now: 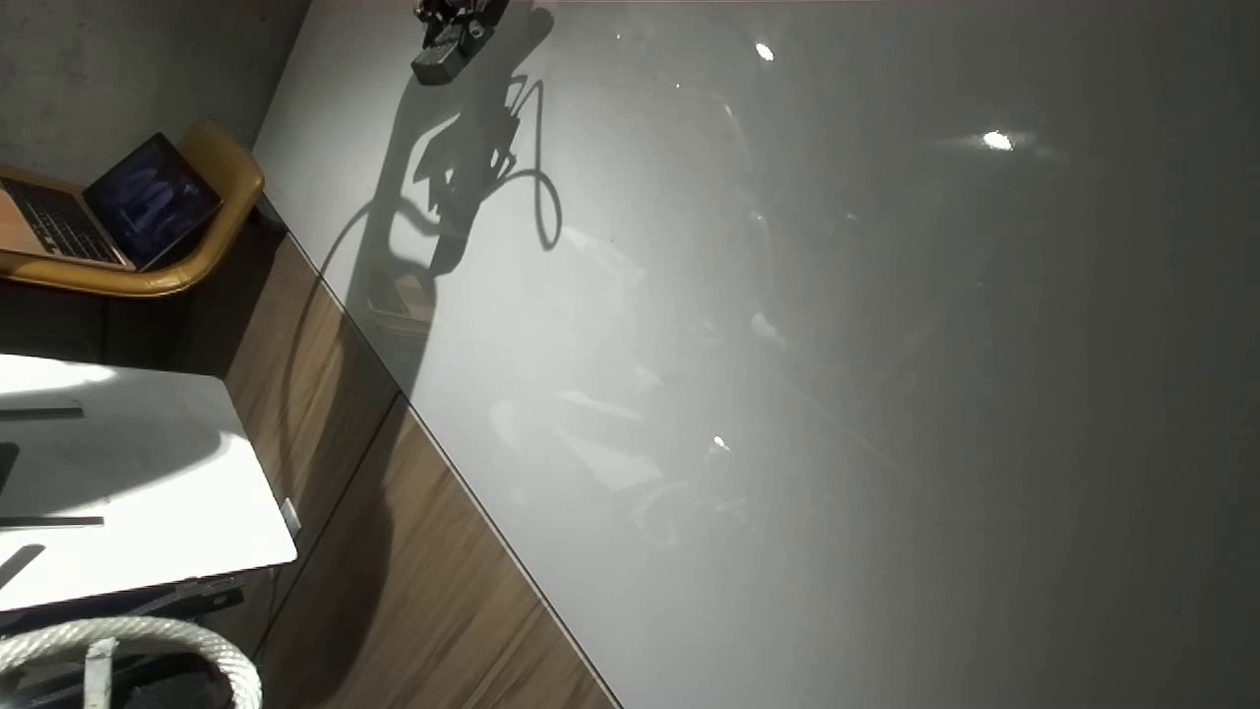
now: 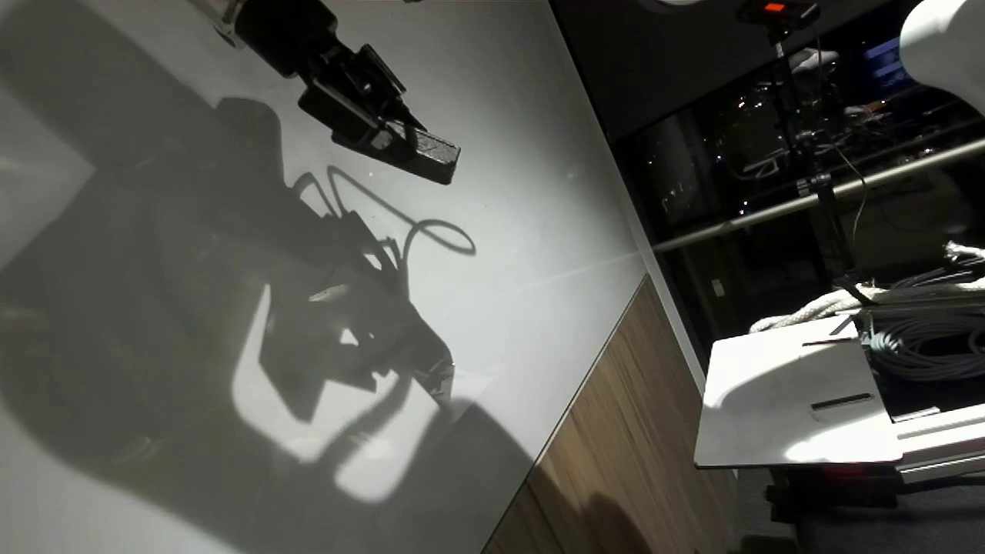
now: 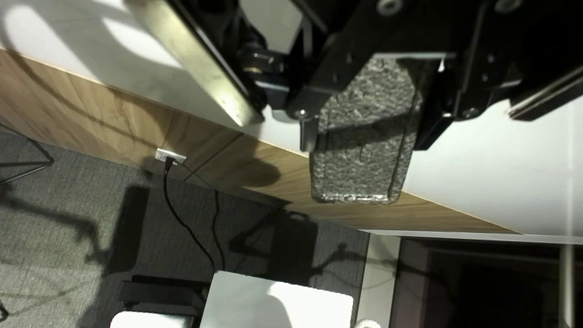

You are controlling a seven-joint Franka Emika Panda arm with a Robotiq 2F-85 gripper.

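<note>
A dark grey, rough-faced block like a board eraser point(image 3: 358, 169) is clamped in my gripper, one finger on either side of it. In exterior view 2 the block point(image 2: 434, 154) juts from the gripper point(image 2: 397, 137) in front of the large glossy white board point(image 2: 517, 185). Exterior view 1 has the block point(image 1: 439, 61) at the top edge, with most of the arm out of frame. Contact between block and board cannot be made out. No writing shows clearly on the board.
Wood panelling point(image 1: 437, 555) borders the board. A white table point(image 1: 154, 473), a yellow chair point(image 1: 224, 189) with a laptop point(image 1: 154, 201), and a rope point(image 1: 189, 632) stand to the side. Most of the board surface is clear.
</note>
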